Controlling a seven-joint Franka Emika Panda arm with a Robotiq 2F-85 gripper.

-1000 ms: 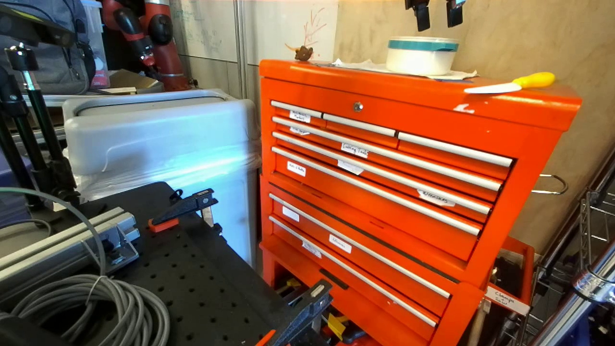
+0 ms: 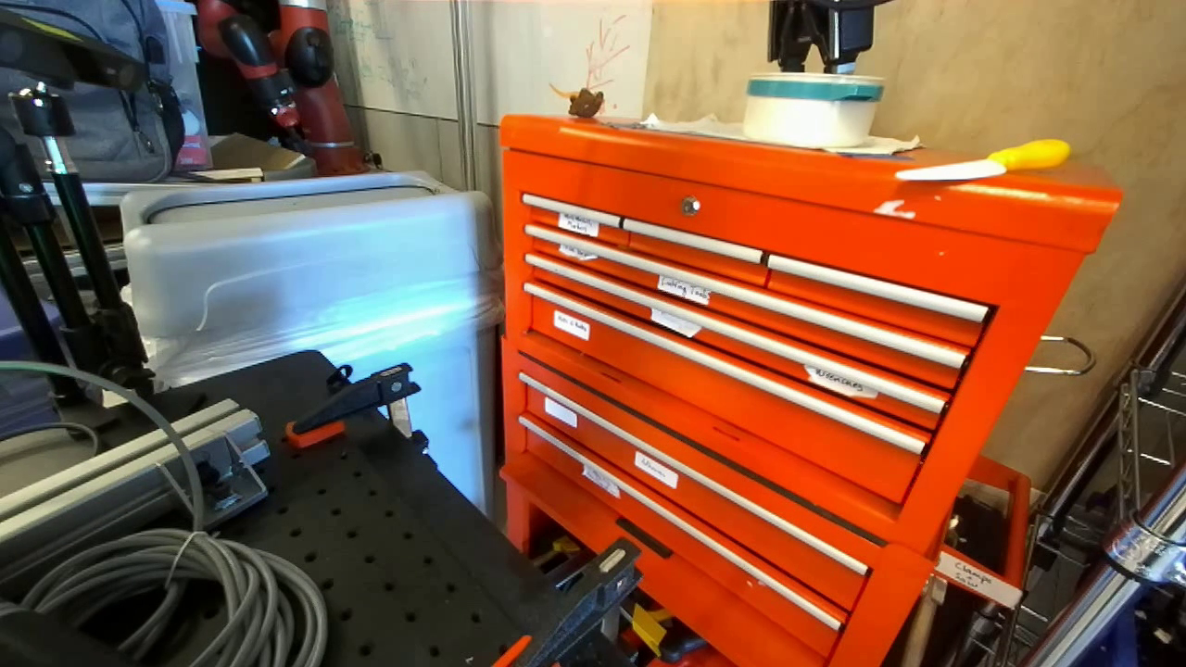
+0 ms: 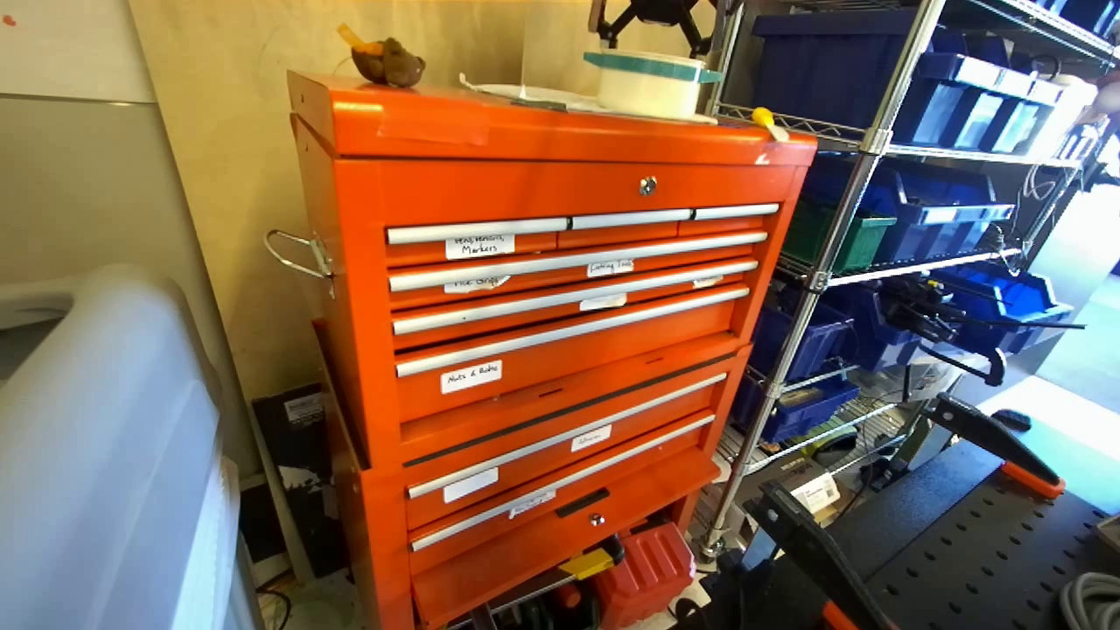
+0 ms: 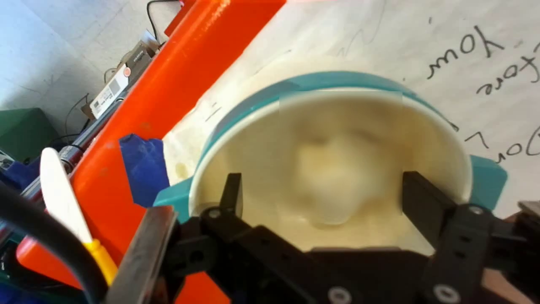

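A white tub (image 2: 808, 120) with a teal rim stands on top of the red tool chest (image 2: 1001, 228). In the wrist view, the open tub (image 4: 329, 82) shows a cream inside, with a blurred pale yellowish shape (image 4: 331, 177) that I cannot identify. My gripper is open over the tub, its two black fingers (image 4: 231, 192) well apart and nothing held between them. From the side, the gripper (image 2: 817, 67) hangs with its fingertips close to rim height; whether they dip inside is unclear.
A knife with a yellow handle (image 2: 1028, 155) lies near the chest's edge. Written-on paper (image 4: 471, 81) spreads beneath the tub, beside blue tape (image 4: 145, 169). At the chest's far end sits a small brown bowl-like object (image 3: 390, 65). Wire shelving (image 3: 861, 157) with blue bins stands alongside.
My gripper has come down and slightly left in exterior view 1, from above the tub to near its rim. The tub, knife and chest have not moved.
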